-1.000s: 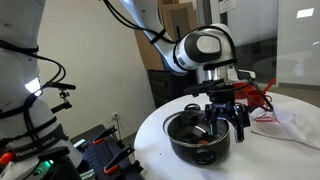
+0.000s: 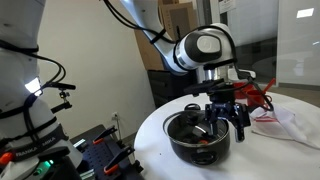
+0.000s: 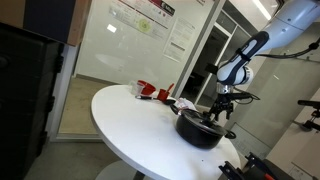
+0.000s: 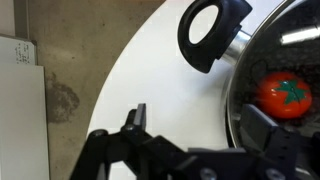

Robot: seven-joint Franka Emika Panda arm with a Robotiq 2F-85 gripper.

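Note:
A black pot (image 2: 190, 150) with side handles stands on the white round table. In the wrist view, a red tomato with a green top (image 4: 284, 96) rests inside it, at the right of the picture. One pot handle (image 4: 212, 32) juts over the tabletop at upper middle. My gripper is open, its fingers spread wide with nothing held between them. The right finger overlaps the pot's rim in the wrist view, while the left one is over bare white table. Whether either touches the pot, I cannot tell.
Behind the arm lie a whitish cloth (image 2: 282, 124) and a red item (image 2: 258, 92). Red and white cups (image 3: 145, 87) stand toward the table's far edge in exterior view 2. Much of the white table (image 3: 125, 120) beside the pot is clear.

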